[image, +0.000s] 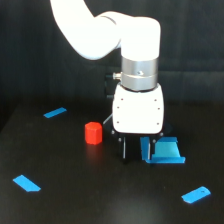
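Note:
My gripper (138, 150), on the white arm, points down near the middle of the camera view. Its dark fingers stand apart, less than their full spread, and nothing shows between them against the dark table. A blue tray-like object (168, 158) lies just behind and to the right of the fingers, partly hidden by them. To the left of the gripper, clear of it, sits a red block (93, 133) with a faceted outline.
Blue tape strips mark the dark table at the back left (55, 112), front left (26, 184) and front right (196, 195). The table's front middle looks clear, as does the space left of the red block.

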